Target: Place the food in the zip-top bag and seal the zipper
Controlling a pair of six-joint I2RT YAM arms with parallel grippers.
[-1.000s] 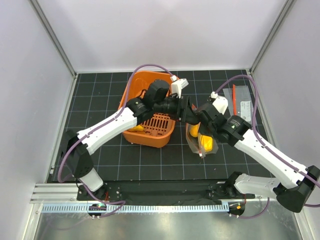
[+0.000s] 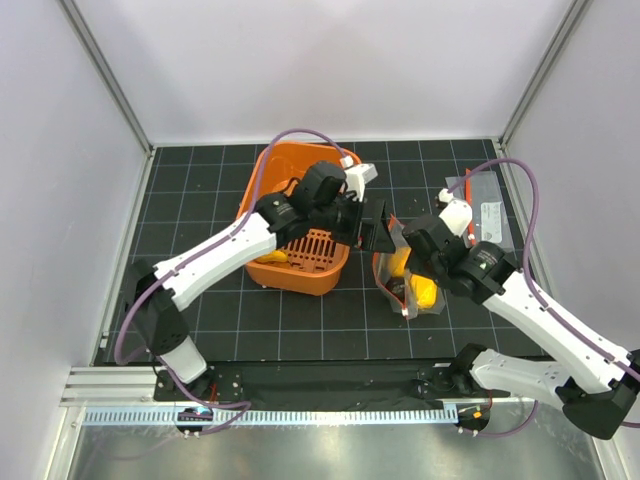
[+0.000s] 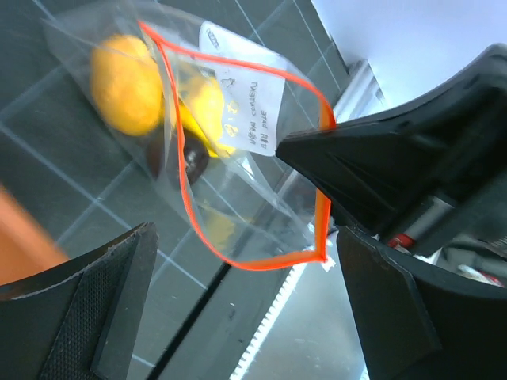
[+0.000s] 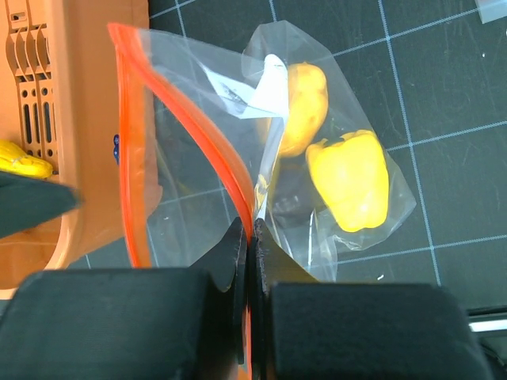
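A clear zip bag with an orange zipper (image 4: pixel 213 147) stands on the dark mat, its mouth gaping. Inside are yellow food pieces (image 4: pixel 348 180) and a dark round piece (image 3: pixel 193 156). My right gripper is shut on the orange-edged rim of the bag. My left gripper (image 2: pixel 373 229) stands open beside the bag, near its mouth, between the orange bin and the bag; no food shows between its fingers.
An orange bin (image 2: pixel 312 281) with a yellow piece (image 4: pixel 22 161) sits left of the bag. A flat bag (image 2: pixel 490 221) with an orange strip lies at the back right. The mat is clear in front of the bin.
The right gripper has shifted a little to the right with the bag. The left gripper has moved slightly up and back, and now sits just left of the bag's mouth.
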